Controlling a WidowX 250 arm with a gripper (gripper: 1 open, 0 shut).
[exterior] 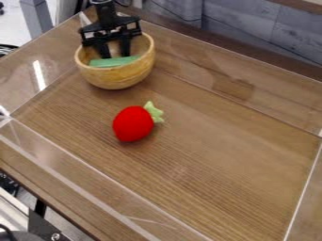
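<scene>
A wooden bowl [116,75] stands at the upper left of the table, with a green object [111,62] inside it. My black gripper [111,49] is at the bowl, its fingers over the back part of the opening near the green object; whether they touch or hold it I cannot tell. A red strawberry-like object [135,123] with green leaves lies in front of the bowl, slightly to the right.
The wooden table [220,160] is clear on the right and at the front. A grey wall [270,24] runs behind it at the back right, and the table's left edge drops to the floor.
</scene>
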